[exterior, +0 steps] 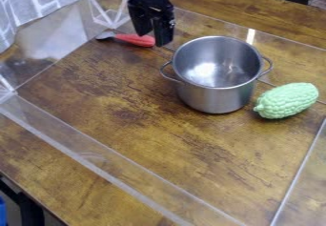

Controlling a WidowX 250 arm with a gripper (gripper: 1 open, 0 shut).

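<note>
My black gripper (pixel 152 25) hangs at the top centre of the camera view, above and just right of a red-handled utensil (pixel 135 39) with a light tip, lying on the wooden table (pixel 128 144). A large steel pot (pixel 216 94) with two side handles stands right of centre, below the gripper. A pale green corn-like object (pixel 287 100) lies to the pot's right. I cannot tell whether the fingers are open or shut.
Clear plastic side panels run along the left, back and right edges of the work area. The table is bare in the front and left, with wide free room there.
</note>
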